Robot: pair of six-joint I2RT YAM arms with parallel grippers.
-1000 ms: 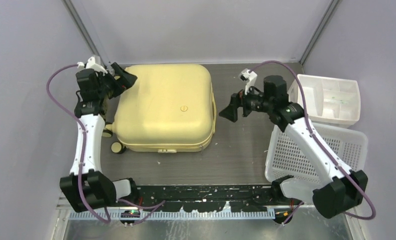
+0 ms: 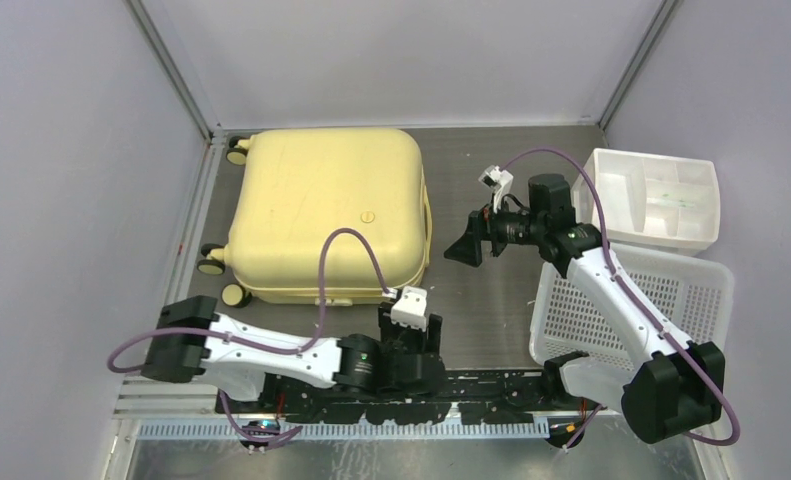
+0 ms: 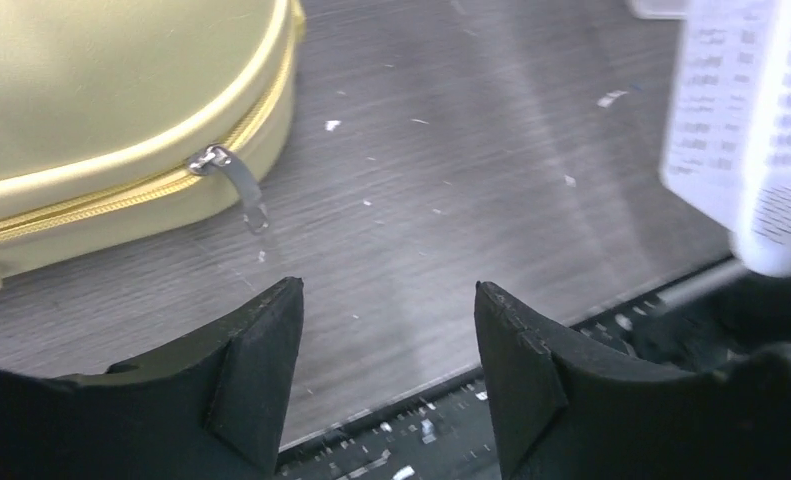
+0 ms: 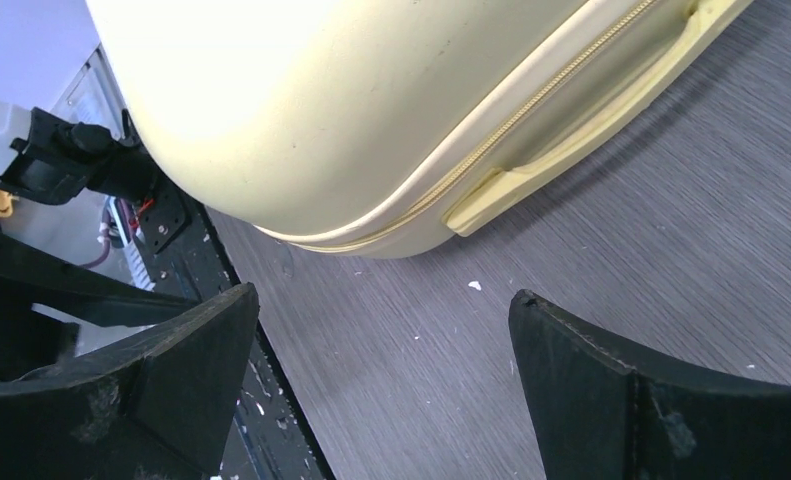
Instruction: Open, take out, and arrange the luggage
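A closed cream-yellow suitcase (image 2: 331,200) lies flat on the left of the grey floor, wheels to the left. Its zipper runs round the side, with a metal puller (image 3: 239,180) hanging near a corner in the left wrist view. My left gripper (image 2: 408,325) is low at the front, just off the suitcase's front-right corner, its fingers apart and empty. My right gripper (image 2: 473,237) hangs open to the right of the suitcase, facing its side handle (image 4: 581,140), with nothing between its fingers.
A white divided box (image 2: 671,200) stands at the back right, a white perforated basket (image 2: 691,300) in front of it. Floor between suitcase and basket is clear. Walls enclose the back and sides.
My left arm has swung from above the suitcase's back-left corner down to the front near the right corner. My right gripper has moved slightly toward the front.
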